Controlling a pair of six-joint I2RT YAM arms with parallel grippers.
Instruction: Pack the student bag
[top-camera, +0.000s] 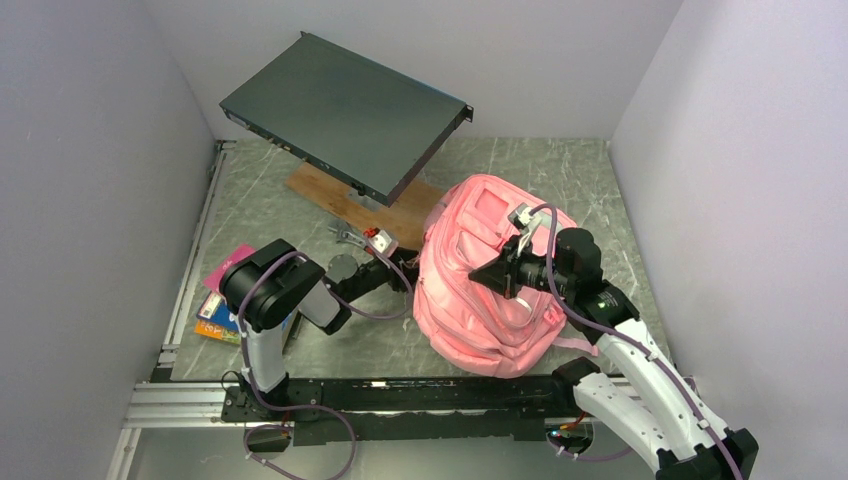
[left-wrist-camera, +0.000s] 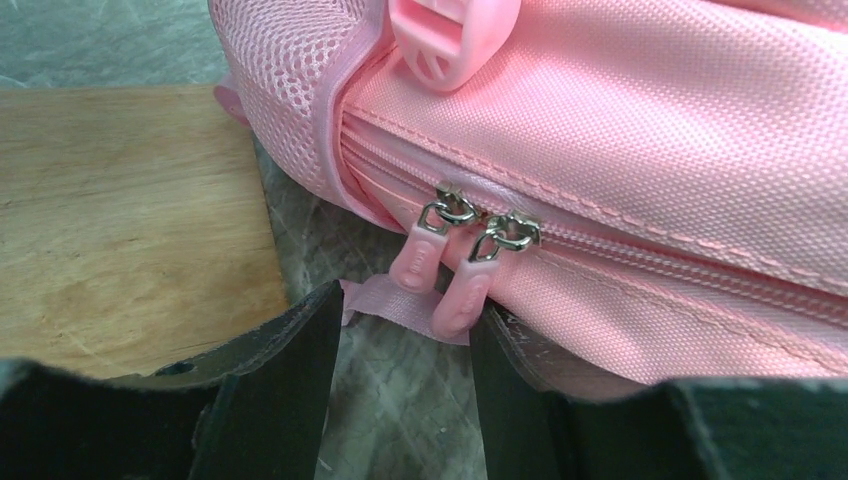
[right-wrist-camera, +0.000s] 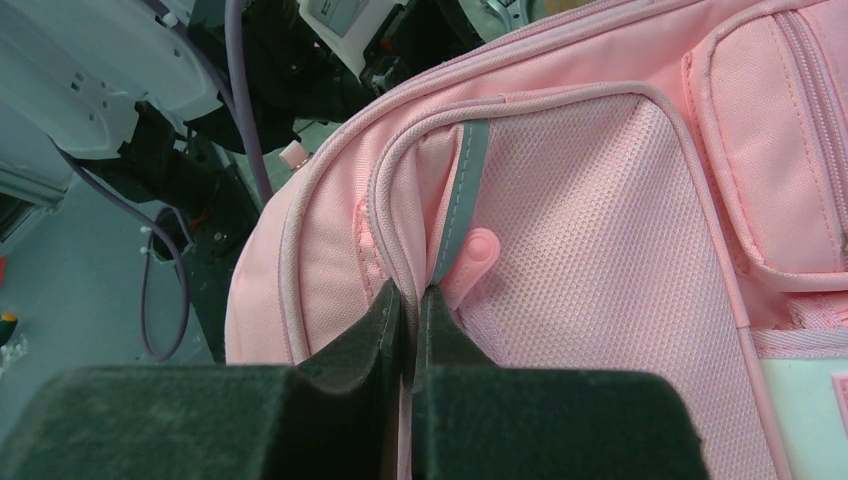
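A pink backpack (top-camera: 460, 320) lies on the marble table at the centre right. My left gripper is at its left side, fingers apart around two pink zipper pulls (left-wrist-camera: 465, 290) that hang from a closed-looking zipper, with a pink strap behind them. My right gripper is shut on the piped fabric edge (right-wrist-camera: 405, 240) of the backpack's top. A stack of books (top-camera: 215, 320) lies at the far left, partly hidden by my left arm.
A wooden board (left-wrist-camera: 120, 220) lies left of the backpack, under a dark rack unit (top-camera: 345, 110) at the back. A metal object (top-camera: 345, 235) is beside the left arm. Grey walls enclose both sides; bare table shows below the left arm.
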